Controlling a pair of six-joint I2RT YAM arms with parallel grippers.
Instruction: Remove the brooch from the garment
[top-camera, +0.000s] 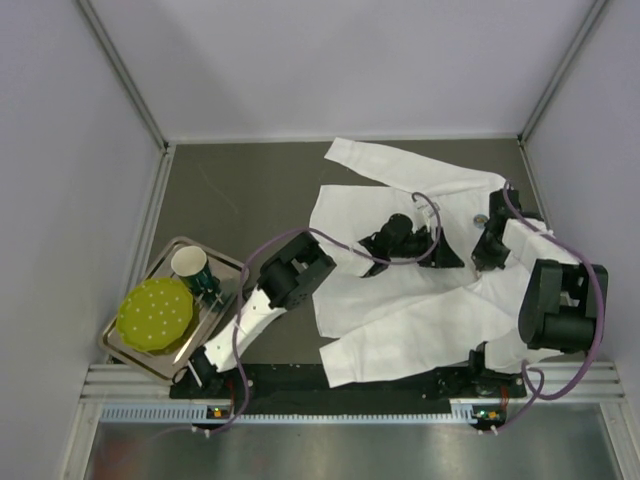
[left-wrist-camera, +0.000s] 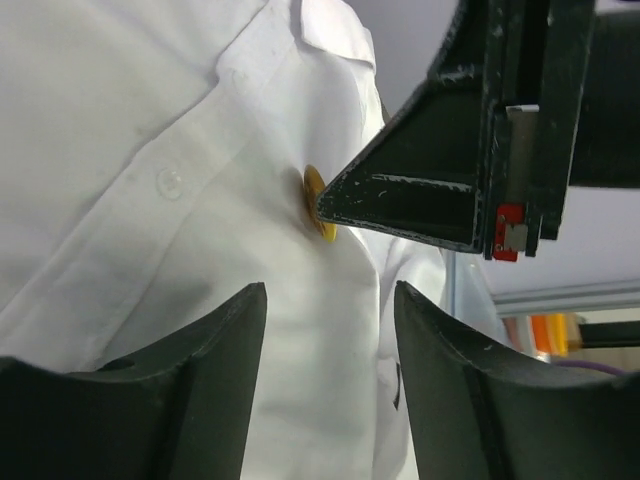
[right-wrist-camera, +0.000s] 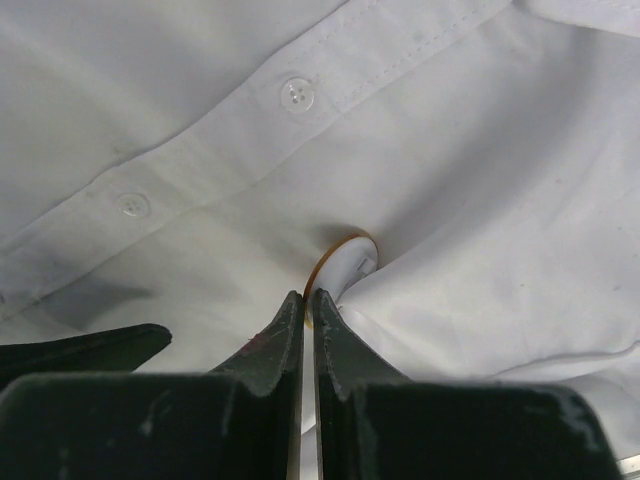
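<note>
The brooch, a thin gold-rimmed disc (right-wrist-camera: 352, 262), stands tilted on edge against the white garment (top-camera: 380, 320). Its pale back faces right in the right wrist view, partly behind a fold of cloth. My right gripper is shut, with the brooch's near rim at its fingertips and apparently pinched there. From the left wrist view the brooch (left-wrist-camera: 318, 204) appears as a narrow gold oval at the right gripper's tip. My left gripper is open above the cloth, nothing between its fingers. The brooch's pin is hidden.
A silvery round object (top-camera: 481, 221) lies on the garment behind the right gripper. Clear buttons (right-wrist-camera: 297, 95) line the placket. To the left, a metal tray (top-camera: 240, 270) bears a green dotted bowl (top-camera: 155, 315) and a mug (top-camera: 192, 267). Grey tabletop is bare behind the tray.
</note>
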